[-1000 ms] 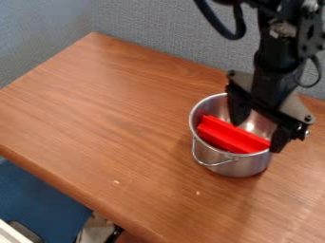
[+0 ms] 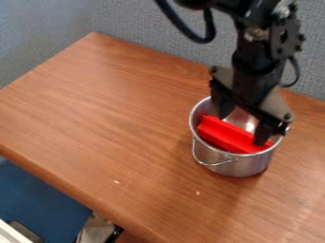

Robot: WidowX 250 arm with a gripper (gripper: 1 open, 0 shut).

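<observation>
A metal pot [image 2: 226, 163] with a wire handle stands on the wooden table at the right. Inside it lies a red elongated object [image 2: 225, 135]. My black gripper [image 2: 242, 121] reaches down from the top right into the pot, its open fingers around or just over the red object; the exact contact is hidden.
The wooden table [image 2: 102, 123] is clear across its left and middle. Grey padded walls stand behind it. Beyond the front left edge are a blue surface and some pale items low down.
The arm and gripper have moved left, from over the pot's right rim to down inside the pot. The pot and red object look about unchanged.
</observation>
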